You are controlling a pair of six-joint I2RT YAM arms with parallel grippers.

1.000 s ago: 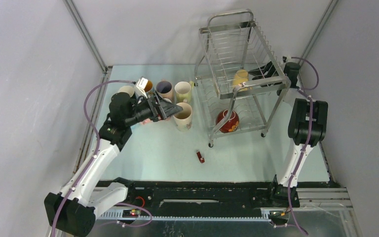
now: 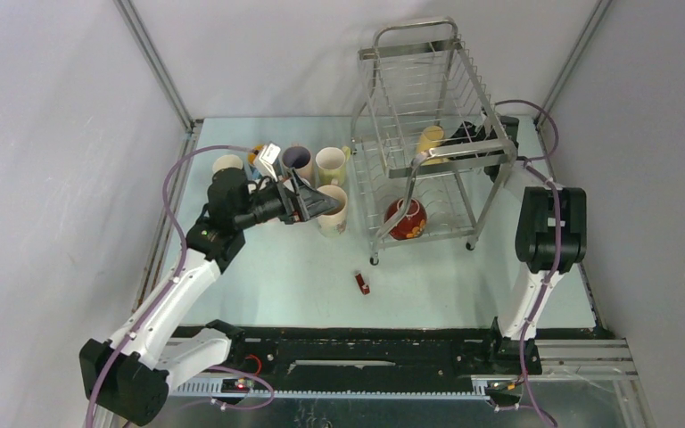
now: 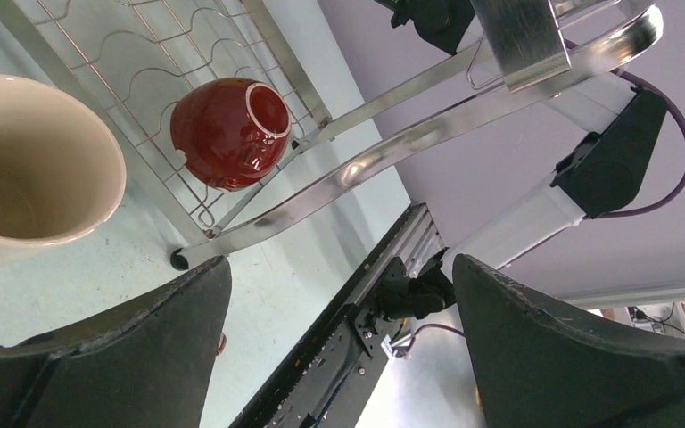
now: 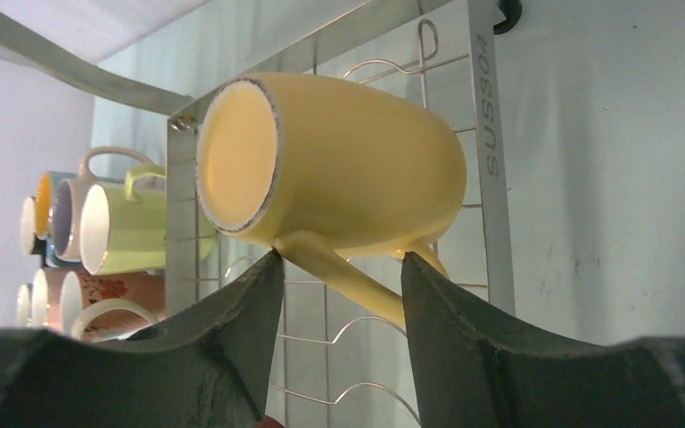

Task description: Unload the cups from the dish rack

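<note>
A metal two-tier dish rack [image 2: 392, 52] holds a yellow mug [image 2: 430, 140] [image 4: 339, 160] upside down and a red cup [image 2: 406, 221] [image 3: 218, 134] lower down. My right gripper is at the yellow mug, fingertips either side of its handle, part open. In the top view my left gripper [image 2: 312, 201] hovers over a group of mugs left of the rack; in its wrist view it stands open, empty, near a cream mug [image 3: 36, 169].
Several mugs [image 2: 330, 165] stand at the back left of the table [image 2: 285, 285]. A small red object [image 2: 362, 283] lies at front centre, with clear surface around it. The rack's rails surround the right gripper.
The right arm has moved left, further into the rack toward the yellow mug. The rack has shifted slightly left. The left arm has moved slightly right.
</note>
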